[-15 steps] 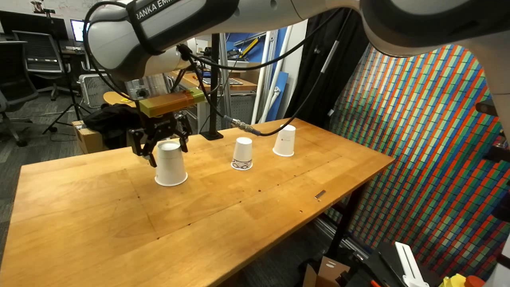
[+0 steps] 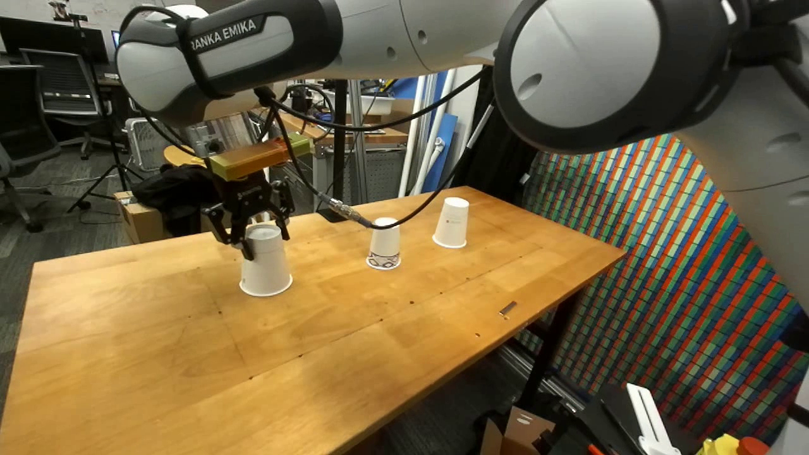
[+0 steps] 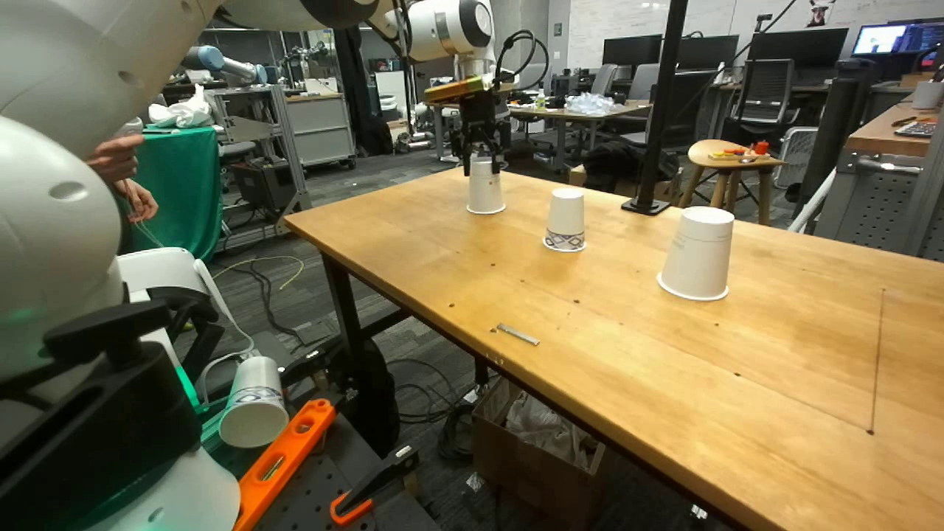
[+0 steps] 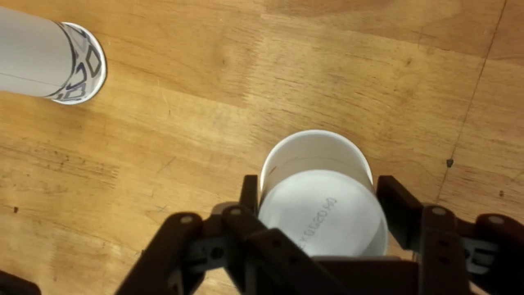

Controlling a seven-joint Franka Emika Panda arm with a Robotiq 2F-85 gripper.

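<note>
A plain white paper cup (image 2: 267, 269) stands upside down on the wooden table, at the left in exterior view 1. My gripper (image 2: 265, 241) reaches down around its upper part, one finger on each side. In the wrist view the cup's closed base (image 4: 319, 214) shows between the dark fingers, which lie very close to its sides; whether both press on it cannot be told. A smaller cup with a patterned band (image 2: 384, 244) and another white cup (image 2: 452, 222) stand upside down farther right, apart from the gripper.
A small metal strip (image 2: 508, 308) lies near the table's edge. A black post (image 3: 659, 115) rises from the table's far side, behind the cups. The front left of the table (image 2: 152, 364) is bare.
The gripper has moved a little left, its fingers closer together around the cup. That cup has shifted slightly left; the other two cups are where they were.
</note>
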